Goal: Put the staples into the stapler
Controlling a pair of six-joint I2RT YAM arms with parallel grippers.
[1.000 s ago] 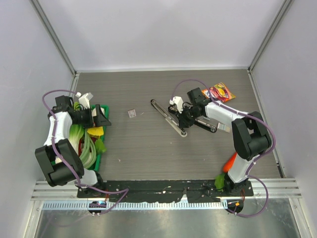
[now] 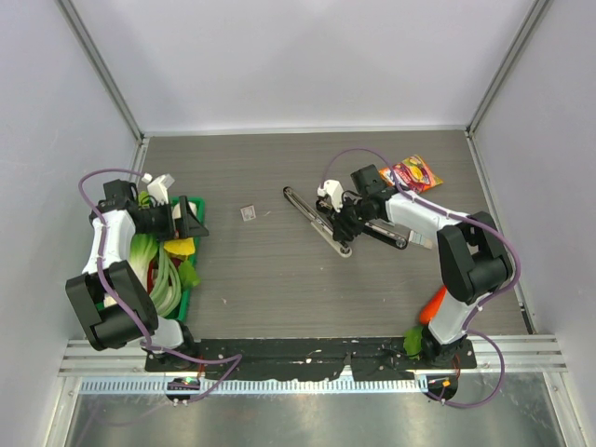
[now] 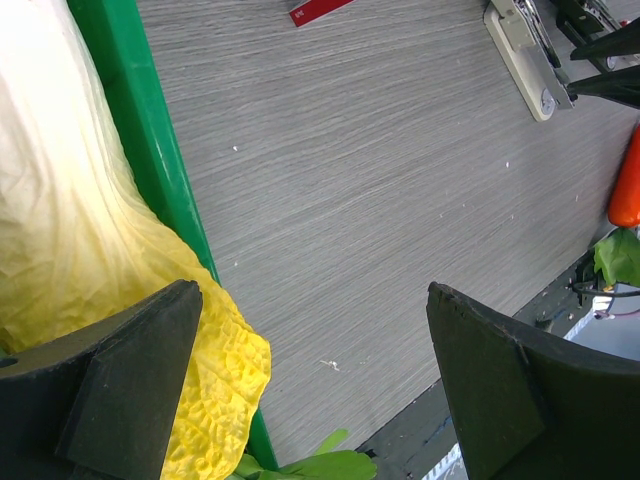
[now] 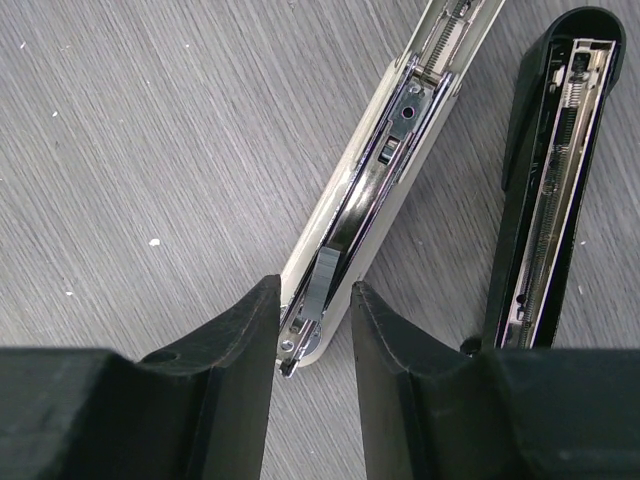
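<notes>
A white-based stapler (image 4: 347, 190) lies opened out on the table, its metal magazine exposed. A short grey strip of staples (image 4: 320, 284) sits in the channel near the magazine's end. My right gripper is over that end, its fingers parted with the strip visible in the gap; whether they touch it cannot be told. In the left wrist view, the right gripper's dark fingers (image 3: 608, 88) are by the stapler (image 3: 522, 62). My left gripper (image 2: 190, 222) stays open and empty above the green basket's edge, far from the stapler.
A black stapler (image 4: 555, 185) lies open right of the white one. The green basket (image 3: 150, 130) holds vegetables and a yellow item (image 3: 215, 390). A small box (image 2: 248, 212) sits left of centre, a chip bag (image 2: 412, 173) at back right. The front middle is clear.
The right gripper stays over the stapler's end, with only a slight shift at its fingers. The left arm, both staplers and the box have not visibly moved.
</notes>
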